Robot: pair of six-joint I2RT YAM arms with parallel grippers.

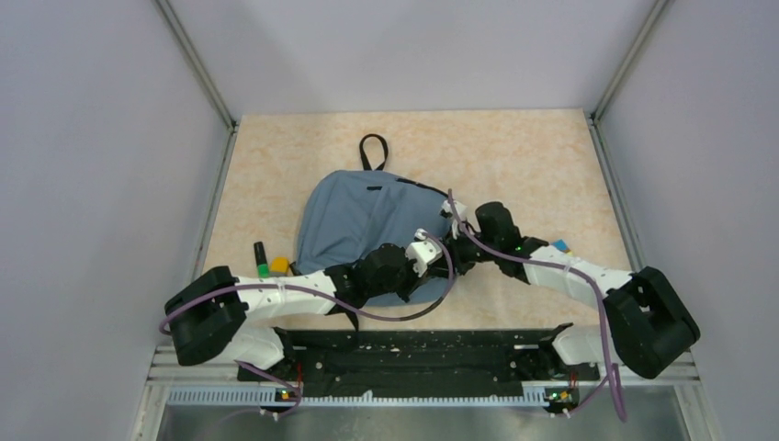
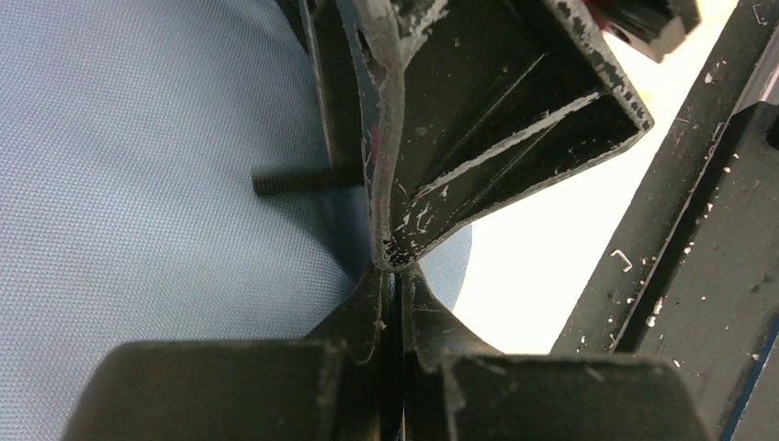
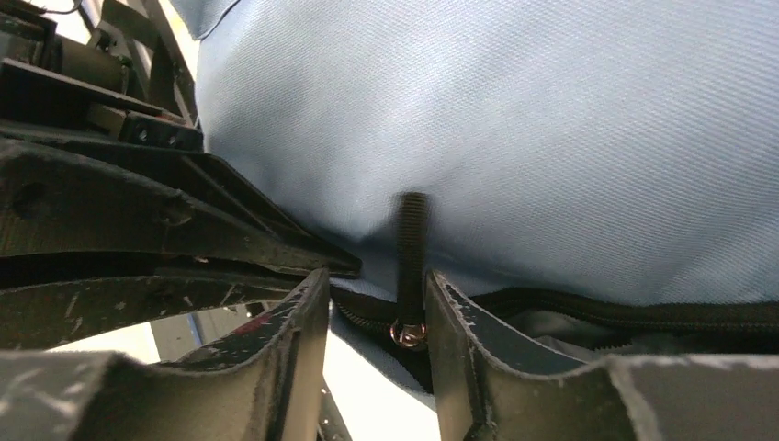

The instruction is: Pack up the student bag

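Observation:
The blue-grey student bag [image 1: 354, 216] lies flat with its dark zipper [image 3: 551, 300] partly parted along the edge. A black zipper pull [image 3: 412, 243] stands up between the fingers of my right gripper, which is part open around it. My left gripper is shut at the bag's near right edge, close beside the zipper; in the right wrist view its fingers [image 3: 230, 216] reach in from the left. What it pinches looks like bag fabric, though its tips are mostly hidden. The right gripper's black finger [image 2: 496, 101] crosses above it in the left wrist view.
Left of the bag lie a green-and-black item [image 1: 262, 261] and a yellow block [image 1: 279, 265]. A blue object [image 1: 561, 246] shows behind the right arm. The bag's black loop [image 1: 374, 152] points to the back. Free tabletop [image 1: 524, 156] spreads at the back right.

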